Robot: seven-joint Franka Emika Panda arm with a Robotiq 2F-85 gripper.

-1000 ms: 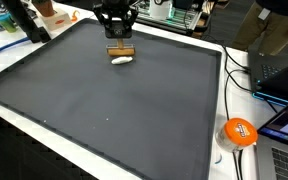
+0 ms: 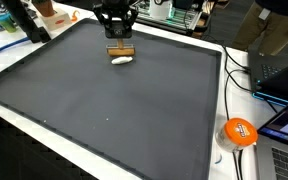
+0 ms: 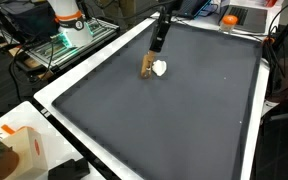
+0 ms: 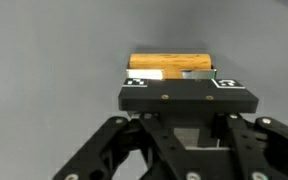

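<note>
A brown wooden block (image 2: pixel 121 51) is at the far side of the dark board, and my gripper (image 2: pixel 120 42) is shut on it. In the second exterior view the block (image 3: pixel 146 66) appears tilted below the gripper (image 3: pixel 150 54). From the wrist, the wooden block (image 4: pixel 170 62) shows past the gripper's dark front bar, which hides the rest of it. A small white object (image 2: pixel 122 60) lies on the board beside the block; the white object (image 3: pixel 159 67) is seen apart from the fingers.
Wide bare areas of the dark board (image 2: pixel 114 110) surround the block on the near side. An orange-topped white container (image 2: pixel 236 134) stands off the board's right edge. Laptops and cables lie along the right.
</note>
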